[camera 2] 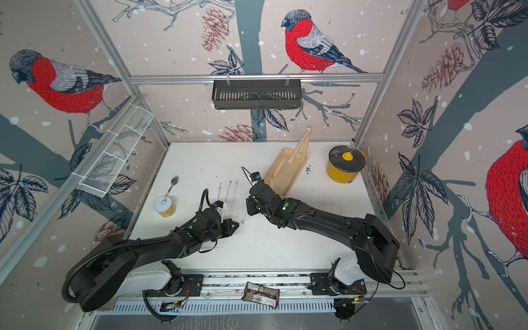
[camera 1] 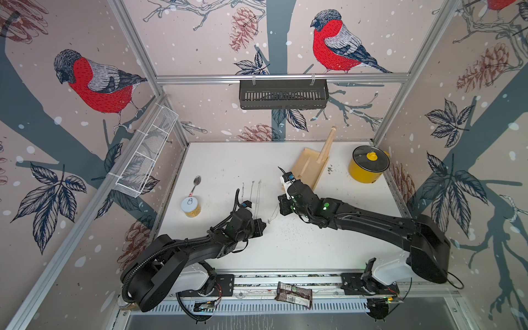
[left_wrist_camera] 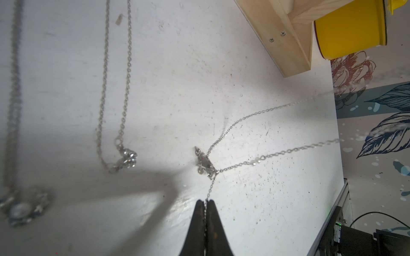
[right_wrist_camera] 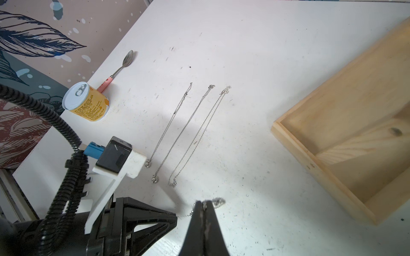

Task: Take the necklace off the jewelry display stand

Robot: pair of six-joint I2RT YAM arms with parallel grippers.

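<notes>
My left gripper is shut on the thin chain of a silver necklace [left_wrist_camera: 205,164] with a small pendant, which lies just beyond the fingertips in the left wrist view. Two strands run from the pendant to the right, blurring toward the edge. My right gripper is shut above that necklace; whether chain is between its fingers is unclear. Several other necklaces [right_wrist_camera: 181,136] lie stretched side by side on the white table [right_wrist_camera: 252,51], their pendants toward the front. The wooden display stand [right_wrist_camera: 291,146] lies behind and right of the right gripper.
A can [right_wrist_camera: 85,102] and a spoon [right_wrist_camera: 127,59] sit at the left. A yellow lidded pot [camera 1: 364,171] stands at the back right. A dark rack [camera 1: 283,101] hangs on the back wall. The table's back left and front middle are fairly clear.
</notes>
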